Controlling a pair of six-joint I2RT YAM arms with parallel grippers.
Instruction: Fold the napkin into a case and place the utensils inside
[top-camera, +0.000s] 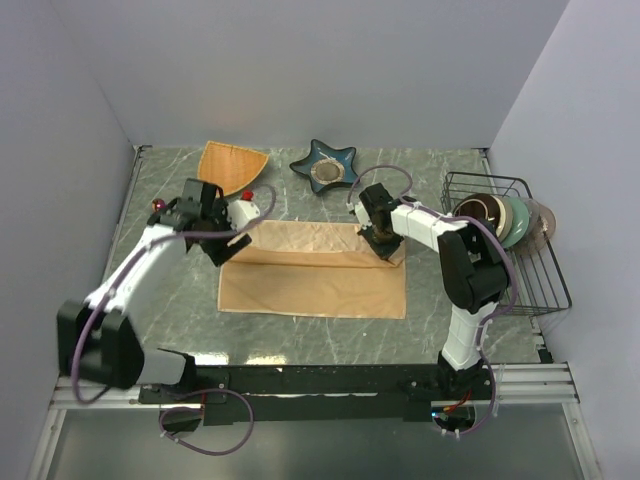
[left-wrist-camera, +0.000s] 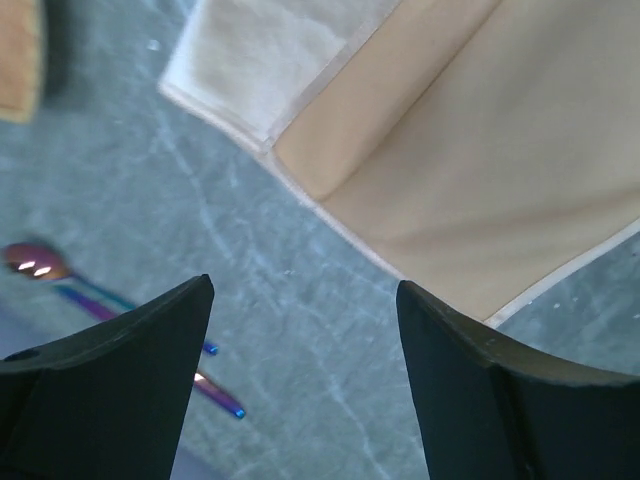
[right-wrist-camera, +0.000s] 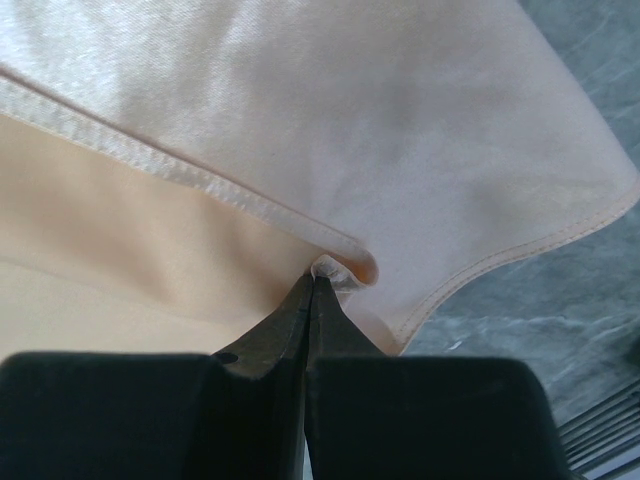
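On the table lies the tan napkin (top-camera: 310, 290), its front part folded back over the paler far part, the folded hem running across the middle. My right gripper is shut on a small pinch of that hem near the napkin's right side, where the cloth bunches at the fingertips. Above the napkin's left edge, my left gripper is open, its fingers apart with nothing between them. In the left wrist view, a spoon (left-wrist-camera: 38, 262) and a purple-blue utensil handle (left-wrist-camera: 220, 396) lie left of the napkin, partly behind a finger.
An orange leaf-shaped basket (top-camera: 228, 168) and a blue star-shaped dish (top-camera: 325, 166) sit along the back. A wire rack (top-camera: 548, 270) with dishes stands at the right. Bare table shows in front of the napkin.
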